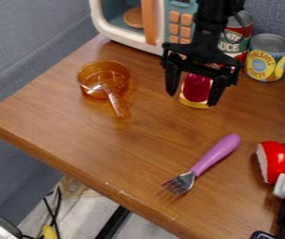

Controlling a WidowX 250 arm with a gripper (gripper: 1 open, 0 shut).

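My black gripper [193,80] hangs at the upper middle of the camera view, lowered around a small red object [197,90] with a yellow base [197,103] on the wooden table. Its fingers are apart, one on each side of the red object; whether they touch it I cannot tell. The gripper hides the top of the red object.
An amber glass pot [104,75] sits left, a toy microwave [128,19] behind. Cans [267,58] stand back right. A purple fork [213,157], a red-and-white object [273,161] and dark items lie front right. The table's [82,145] left-front is clear.
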